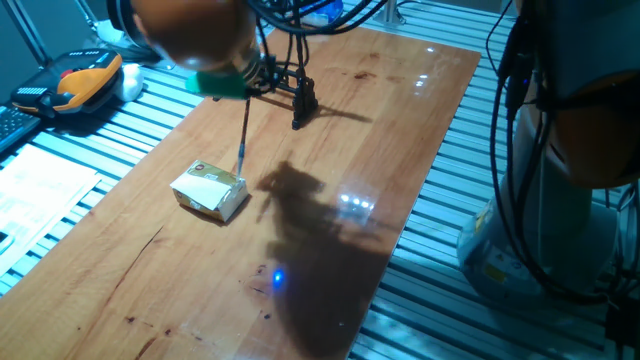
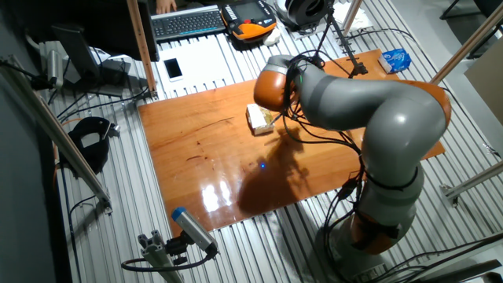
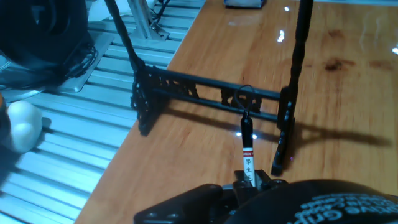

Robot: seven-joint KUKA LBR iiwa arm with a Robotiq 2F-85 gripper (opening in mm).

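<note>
My gripper is shut on a slim brush (image 3: 248, 149), whose black upper end carries a thin hanging loop and whose white label has dark lettering. In exterior view 1 the brush (image 1: 244, 135) hangs down almost upright, its tip appearing by the back right edge of a small white-and-yellow box (image 1: 208, 190); whether they touch, I cannot tell. A black stand (image 3: 211, 93) with two uprights and a low crossbar stands on the wooden table beyond the gripper; its top is out of the wrist view.
The wooden table (image 1: 110, 260) is bare in its near half. A blue packet (image 2: 394, 60) lies at the stand's end of the table. An orange-and-black device (image 1: 75, 82), papers and a keyboard lie along the left side. Cables hang loosely around the arm.
</note>
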